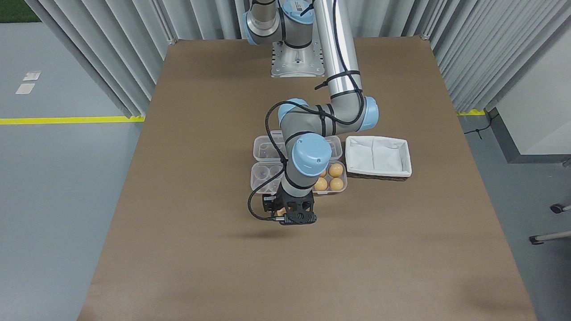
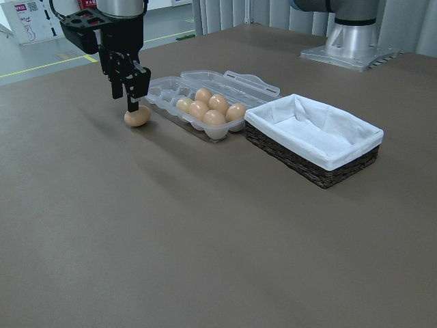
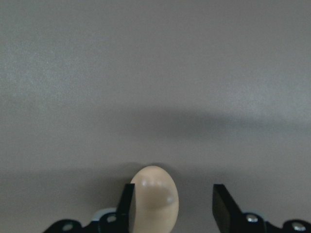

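A brown egg (image 2: pixel 137 117) lies loose on the table in front of the carton. My gripper hangs right over it, open: in the wrist view the egg (image 3: pixel 154 204) is next to the left finger, with a wide gap to the right one. In the front view the egg is mostly hidden under the gripper. The clear plastic carton (image 1: pixel 259 175) holds several brown eggs (image 2: pixel 214 117) in part of its cells; others are empty.
A dark wicker basket with a white liner (image 1: pixel 378 155) stands beside the carton and looks empty. The wide brown table (image 1: pixel 214 257) is clear at the front and sides. The arm's base stands at the back.
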